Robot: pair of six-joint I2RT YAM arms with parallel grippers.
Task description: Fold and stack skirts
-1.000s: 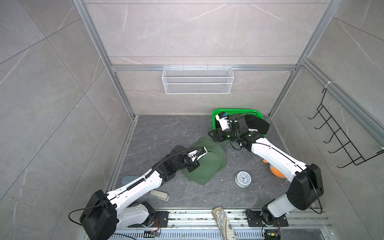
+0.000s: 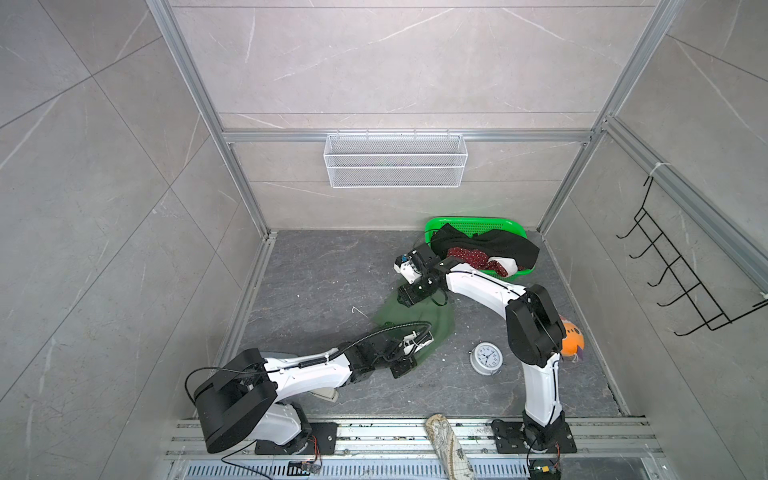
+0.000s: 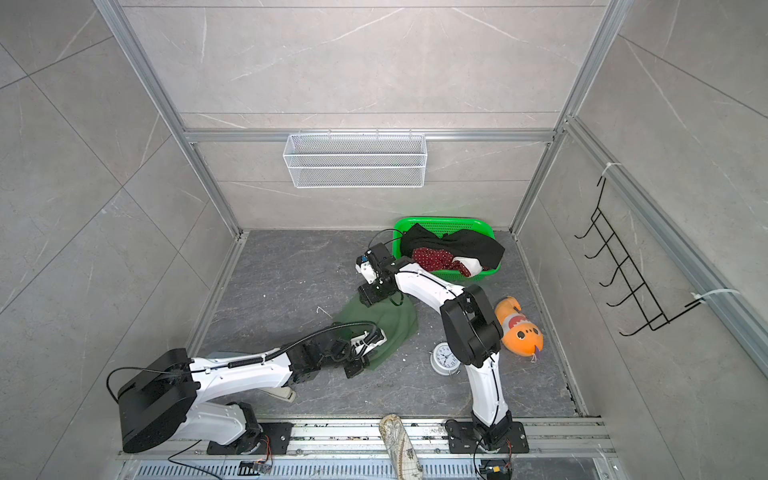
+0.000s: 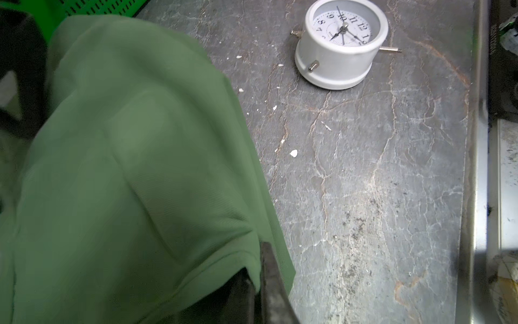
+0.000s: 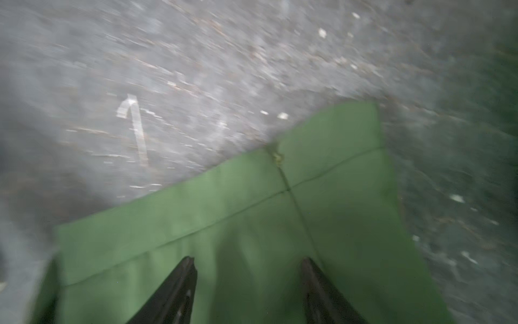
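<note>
A green skirt (image 2: 440, 324) lies on the grey floor, seamed waistband (image 5: 226, 189) in the right wrist view. At its near part my left gripper is shut on a fold of the green cloth, which fills much of the left wrist view. Over the far part my right gripper hangs part open, fingers apart above the cloth with nothing held. A green basket (image 3: 444, 222) at the back right holds black and red dotted cloth.
A white clock (image 4: 334, 64) stands right of the skirt, an orange toy (image 3: 524, 336) at the right wall. The back left floor is clear; a white wire rack (image 2: 395, 160) hangs on the back wall.
The right arm has swung left from beside the basket to over the skirt's far part. The left arm has drawn toward the front, and the skirt's near part has shifted with it.
</note>
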